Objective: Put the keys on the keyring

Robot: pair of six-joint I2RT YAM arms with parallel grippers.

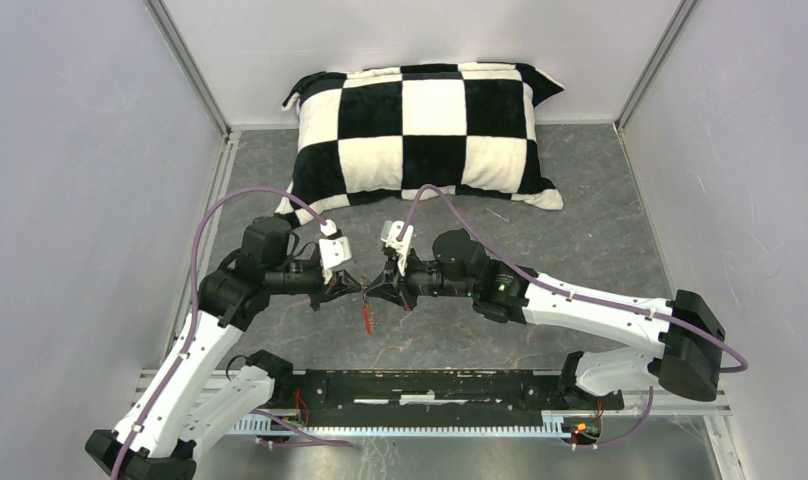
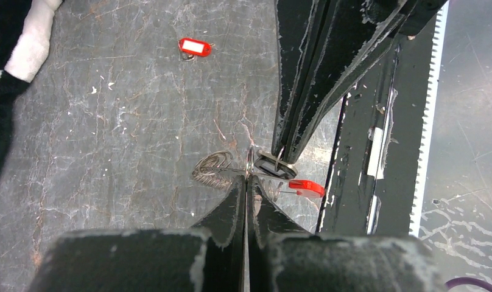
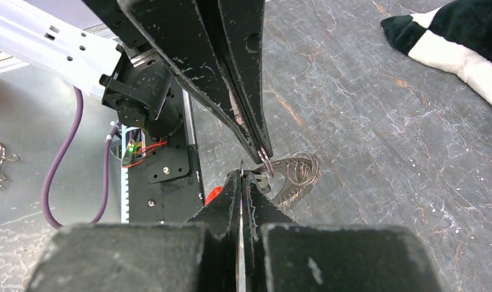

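My left gripper [image 1: 356, 285] and right gripper [image 1: 374, 291] meet over the floor's middle. The left gripper is shut on thin metal ring wire at its tips. The right gripper is shut, with a thin sliver of metal at its tips; which piece is unclear. Between them are a coiled keyring [image 2: 210, 167], a silver key piece [image 2: 273, 165] and a red tag [image 2: 307, 188], overlapping; whether a key is threaded cannot be told. Another red tag [image 2: 193, 47] with a small ring lies apart on the floor in the left wrist view.
A checkered cushion [image 1: 433, 135] lies along the back wall. A black rail [image 1: 480, 390] runs along the front edge. The grey floor [image 1: 590, 240] is mostly clear to the right.
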